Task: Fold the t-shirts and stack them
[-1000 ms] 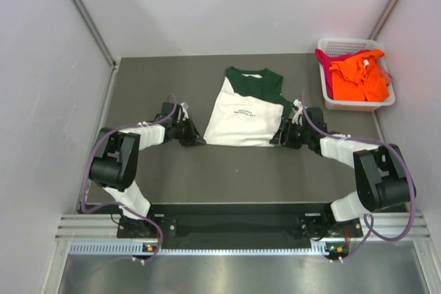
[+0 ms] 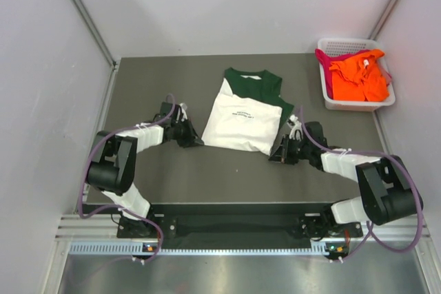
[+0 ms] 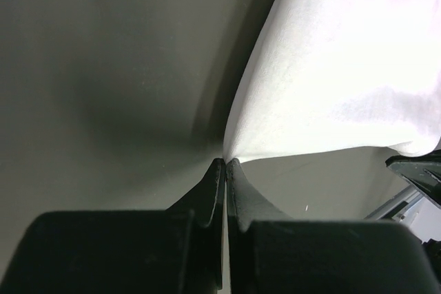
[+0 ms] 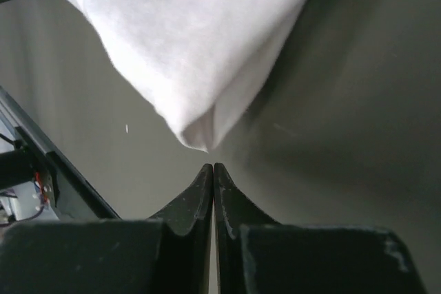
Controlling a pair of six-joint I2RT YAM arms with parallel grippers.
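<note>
A white and green t-shirt point(image 2: 241, 122) lies in the middle of the table, its green collar part at the far side and the white part with small print nearer me. At the near left corner of the white cloth point(image 3: 331, 87), my left gripper is shut on the fabric. Beside the near right corner, my right gripper point(image 2: 271, 158) has its fingers together. In the right wrist view a folded white corner point(image 4: 200, 132) hangs just beyond the closed tips of that gripper, apart from them, with nothing between the fingers.
A white basket point(image 2: 344, 105) with orange point(image 2: 362, 77) and pink clothes stands at the back right corner. Bare grey table point(image 2: 207, 180) stretches in front of the shirt and to its left.
My right gripper has drawn back toward the near side, off the shirt's corner, which now droops in front of it. The left gripper has barely moved and keeps its hold.
</note>
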